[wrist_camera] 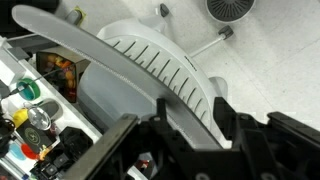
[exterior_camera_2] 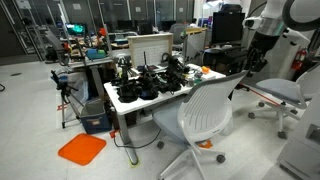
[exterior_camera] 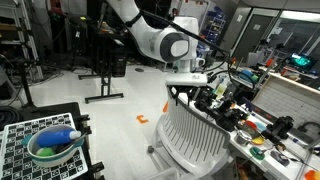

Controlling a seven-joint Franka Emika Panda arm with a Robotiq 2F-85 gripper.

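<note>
A white office chair (exterior_camera_2: 185, 122) with a ribbed backrest (exterior_camera: 190, 135) stands on the floor in front of the arm. My gripper (exterior_camera: 182, 99) is at the top edge of that backrest. In the wrist view the curved rim (wrist_camera: 130, 72) runs between the gripper's (wrist_camera: 194, 112) two dark fingers, which stand apart on either side of it. The fingers look part open, and a firm hold on the rim does not show. In exterior view 2 the gripper (exterior_camera_2: 247, 78) is by the backrest's upper right corner.
A white table (exterior_camera_2: 150, 103) crowded with dark items stands beside the chair. A bowl (exterior_camera: 55, 150) with colourful things sits on a black grid surface at front left. Orange mats (exterior_camera_2: 82, 149) lie on open floor. A second chair (exterior_camera_2: 285, 90) stands at right.
</note>
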